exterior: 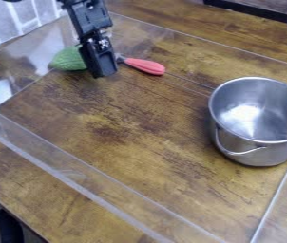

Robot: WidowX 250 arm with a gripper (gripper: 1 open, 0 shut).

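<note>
The black gripper [101, 59] hangs at the upper left, low over a green, bumpy object [66, 60] and beside a utensil with a pink-red handle [145, 65]. The gripper partly covers both. I cannot tell whether its fingers are open or shut, or whether anything is between them.
A steel pot [257, 118] stands at the right. The middle and front of the wooden table [121, 142] are clear. Transparent edging runs along the left and front, and a dark edge lies at the back right.
</note>
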